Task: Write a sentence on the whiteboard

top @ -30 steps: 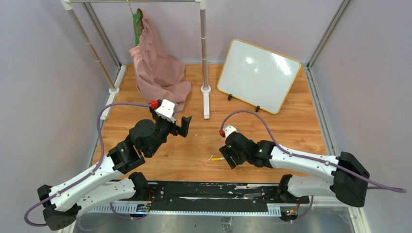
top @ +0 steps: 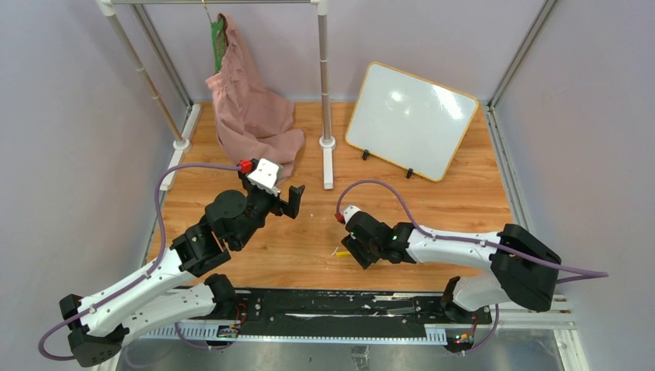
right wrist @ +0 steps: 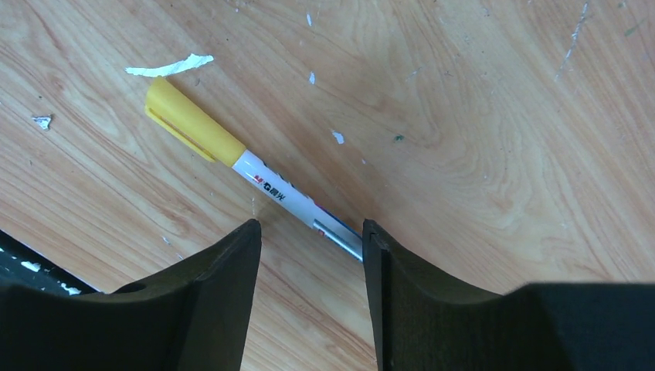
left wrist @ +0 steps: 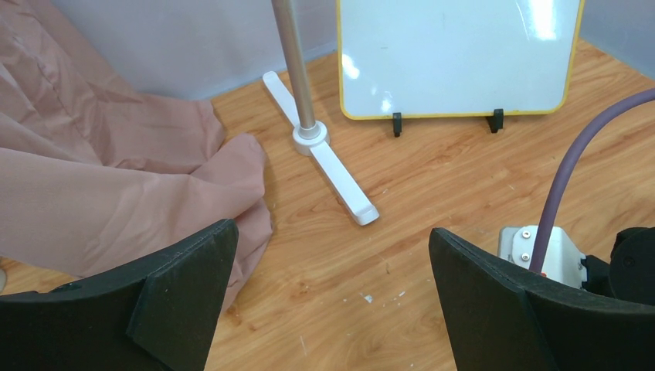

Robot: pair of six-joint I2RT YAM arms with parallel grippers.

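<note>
A blank whiteboard [top: 411,120] with a yellow rim leans on black stands at the back right, also in the left wrist view [left wrist: 456,54]. A marker [right wrist: 197,127] with a yellow cap and white barrel lies on the table near the front. My right gripper is low over it, fingers apart, the barrel's lower end passing beneath or beside the right fingertip; whether it touches cannot be told. My left gripper stands open and empty at centre left, over the table.
A pink garment [top: 251,108] hangs from a rack at the back left, draping onto the table. The rack's white foot [top: 327,174] stands left of the whiteboard. Bare wood [top: 417,205] lies between board and right arm.
My right gripper and arm have moved left toward the marker's position at the front of the table. My left arm has stayed still.
</note>
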